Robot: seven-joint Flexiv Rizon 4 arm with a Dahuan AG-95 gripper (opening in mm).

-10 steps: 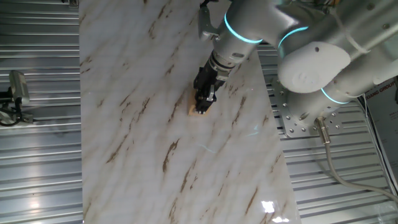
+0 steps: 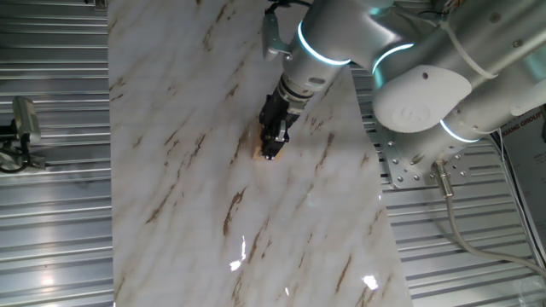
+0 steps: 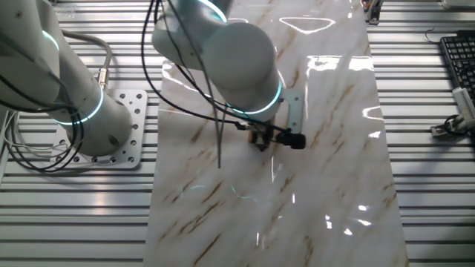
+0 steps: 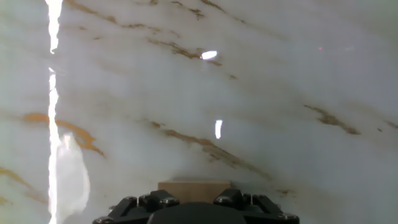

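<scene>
A light-brown block [image 4: 194,189] shows at the bottom edge of the wrist view, its lower part hidden behind my gripper. The black fingers [image 4: 231,198] stand at either side of it, and the fingers appear shut on the block. From exterior view 1, a sliver of the block [image 2: 257,152] peeks out to the left of the gripper [image 2: 271,155], close over the marble-patterned board. Exterior view 2 shows the gripper [image 3: 261,141] under the arm, largely covered by the wrist.
The marbled board [image 2: 188,230] is otherwise bare, with wide free room around the gripper. Slatted metal tabletop [image 2: 51,222] flanks it. A camera on a mount [image 2: 26,119] stands at the left, and a keyboard [image 3: 460,63] lies beyond the board in exterior view 2.
My gripper has shifted slightly left in exterior view 1, and the visible part of the block has shifted left along with it. Light reflections on the board have changed.
</scene>
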